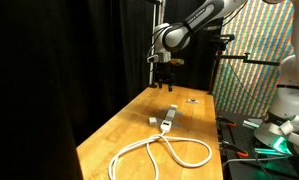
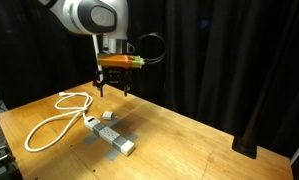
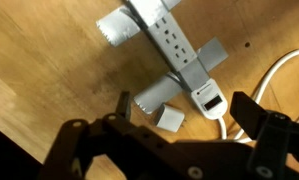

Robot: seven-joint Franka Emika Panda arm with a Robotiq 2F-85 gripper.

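A white power strip (image 2: 111, 135) lies on the wooden table, with grey tape across it in the wrist view. From its near end runs a white cord (image 1: 139, 148) in a loose loop. Beside the strip, apart from it, rests a small white cube (image 3: 170, 118); the same cube (image 2: 109, 115) shows in exterior view 2. My gripper (image 2: 113, 92) hangs above the table, pointing down, clear of both objects. Its fingers (image 3: 123, 103) stand wide apart and the gripper is open. In the wrist view, the cube and the strip's switch end appear between the fingertips, below them.
Bare table (image 2: 209, 145) stretches away on the side opposite the cord. A small flat item (image 1: 192, 100) lies toward the far end. Black curtains (image 1: 69, 70) hang along the table, and white equipment with a green light (image 1: 279, 135) stands at the right.
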